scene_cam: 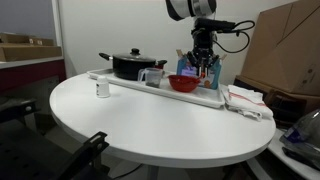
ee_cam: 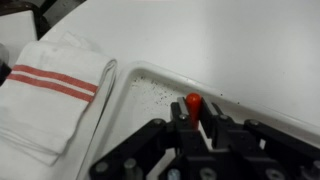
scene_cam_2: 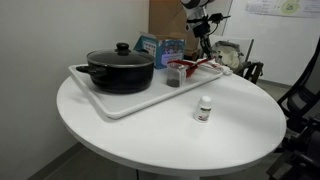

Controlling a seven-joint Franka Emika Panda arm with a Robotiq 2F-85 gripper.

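Note:
In the wrist view my gripper is shut on a small red object [ee_cam: 193, 101], whose rounded end shows between the fingertips. The rest of it is hidden, so its full shape is unclear. Below it lies the white tray [ee_cam: 143, 100], its raised rim crossing the picture. From outside, my gripper [scene_cam: 203, 70] hangs over the tray, just right of the red bowl [scene_cam: 183, 83].
A white towel with red stripes [ee_cam: 55, 80] lies beside the tray. A lidded black pot [scene_cam_2: 120, 70] and a clear measuring cup [scene_cam_2: 180, 73] stand on the tray; a white bottle [scene_cam_2: 203, 109] is on the table. Boxes [scene_cam: 285, 50] stand behind. The table's front is clear.

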